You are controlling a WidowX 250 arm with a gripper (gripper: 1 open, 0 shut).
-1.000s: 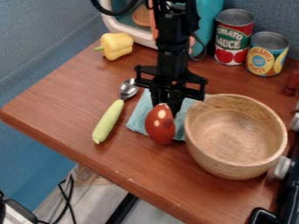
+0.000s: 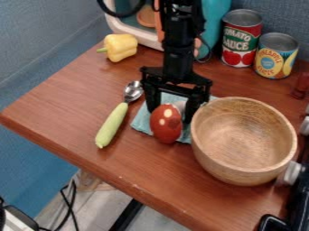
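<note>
My black gripper (image 2: 176, 97) is lowered in the middle of the table, just above and behind a red tomato-like object (image 2: 167, 124), which stands on a light blue cloth (image 2: 144, 120). The fingers appear spread around the top of that object, though whether they grip it is unclear. To the right sits a wooden bowl (image 2: 244, 140). A spoon (image 2: 133, 91) and a pale corn cob or similar (image 2: 111, 126) lie to the left.
A yellow pepper (image 2: 119, 47) lies at the back left. Two cans, red (image 2: 239, 41) and yellow (image 2: 276, 56), stand at the back right, with a black appliance at the right edge. The left part of the table (image 2: 60, 117) is otherwise clear.
My gripper's fingers are now wider apart around the red object's top. The other things appear unmoved.
</note>
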